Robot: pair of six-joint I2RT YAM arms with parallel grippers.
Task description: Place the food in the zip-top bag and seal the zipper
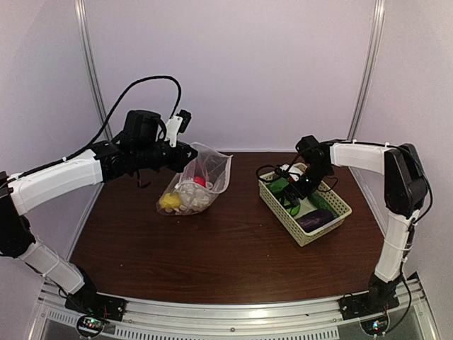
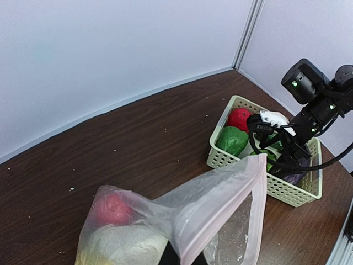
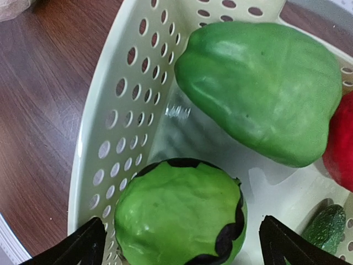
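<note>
The mesh zip bag point(image 1: 195, 198) stands left of centre holding a red item point(image 2: 113, 208), a yellow one point(image 1: 170, 201) and pale items. My left gripper point(image 1: 182, 159) is shut at the bag's raised rim point(image 2: 220, 199). My right gripper is down in the basket point(image 1: 290, 219), open around a green striped round item point(image 3: 176, 212), probably a melon or cabbage. Beside it lie a green pepper point(image 3: 256, 88), a red item point(image 3: 342, 143), a cucumber point(image 3: 322, 229) and an eggplant point(image 1: 316, 218).
The dark wooden table point(image 1: 226, 262) is clear at the front and between bag and basket. Pale walls enclose the back and sides.
</note>
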